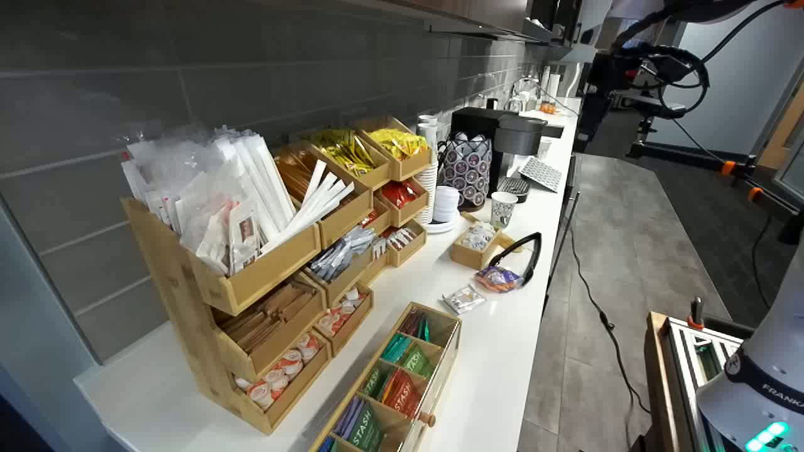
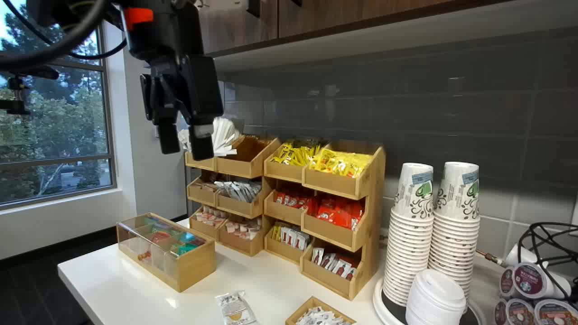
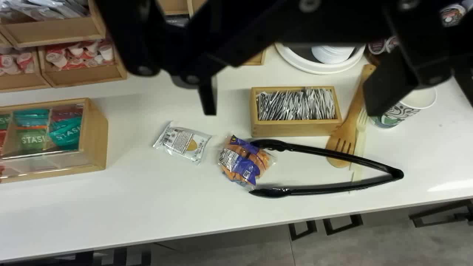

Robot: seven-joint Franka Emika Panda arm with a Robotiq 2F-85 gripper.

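Observation:
High above the counter hangs my gripper (image 2: 187,151), open, its two fingers apart with only air between them. From the wrist view, a pair of black tongs (image 3: 337,154) lies spread on the white counter, its tips on either side of an orange and purple snack packet (image 3: 244,162). Left of that packet, a clear and silver packet (image 3: 182,142) lies flat. A small wooden box (image 3: 297,128) full of thin paper sachets stands behind the tongs. The slotted wooden spatula (image 3: 350,128) leans beside it, close to a patterned paper cup (image 3: 405,106).
A wooden tea box (image 1: 445,354) with a clear front sits near the counter's edge. Tiered wooden racks (image 2: 374,216) of condiments line the wall, beside tall cup stacks (image 2: 410,238). A black coffee machine (image 1: 482,124) stands farther along. Bare counter (image 3: 146,199) lies along the front.

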